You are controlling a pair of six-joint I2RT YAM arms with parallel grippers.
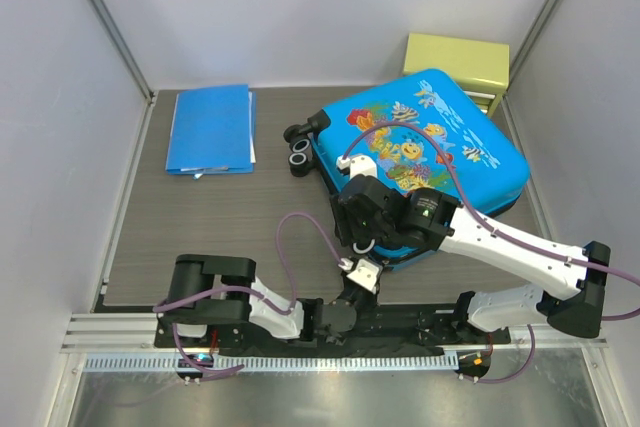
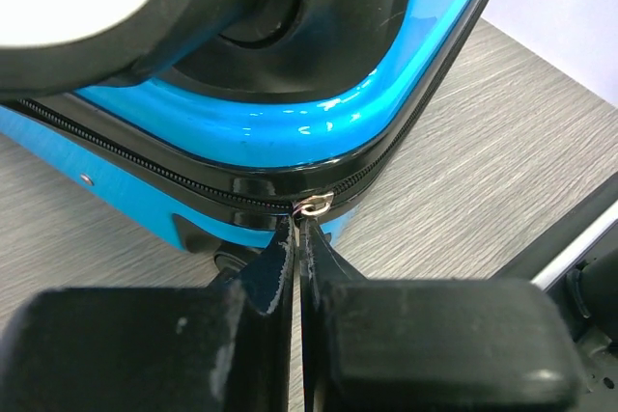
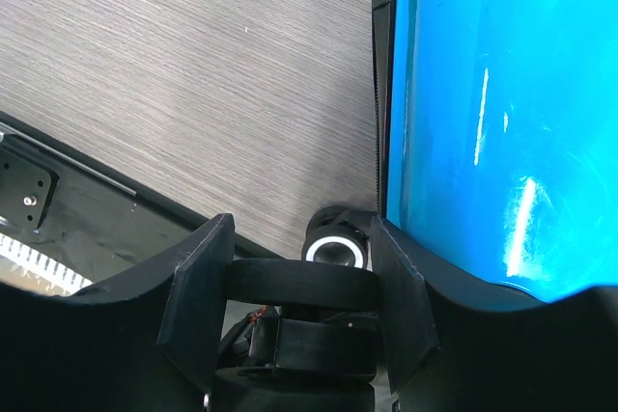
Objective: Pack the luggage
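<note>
A closed blue suitcase (image 1: pixel 450 132) with cartoon fish lies on the right of the table, its wheels (image 1: pixel 299 158) toward the left. In the left wrist view, a zipper pull (image 2: pixel 316 205) sits on the black zipper at a rounded corner. The fingertips of my left gripper are shut right at that pull; whether they grip it is unclear. My right gripper hangs over the suitcase's side beside the blue shell (image 3: pixel 492 113), fingers apart, with a wheel (image 3: pixel 336 243) below. In the top view it hides that corner.
A blue folder (image 1: pixel 208 132) with papers lies at the back left. A yellow box (image 1: pixel 455 57) stands behind the suitcase. The table between folder and arms (image 1: pixel 180 227) is bare. Walls border both sides.
</note>
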